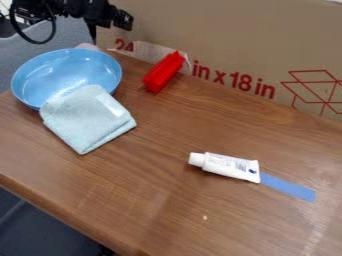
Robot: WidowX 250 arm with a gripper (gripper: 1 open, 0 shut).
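The black gripper [103, 18] hangs at the top left edge of the camera view, above and behind a blue bowl [54, 66]; its fingertips are small and hard to make out. A folded light blue cloth [86, 123] lies against the bowl's front. Right of the bowl rests a red object [163, 71], and a white tube [225, 165] lies at the middle right beside a strip of blue tape [286, 187].
A cardboard box [262, 46] walls off the back of the wooden table [160, 200]. The table's front and middle are largely clear. Its left edge drops to a dark area at the lower left.
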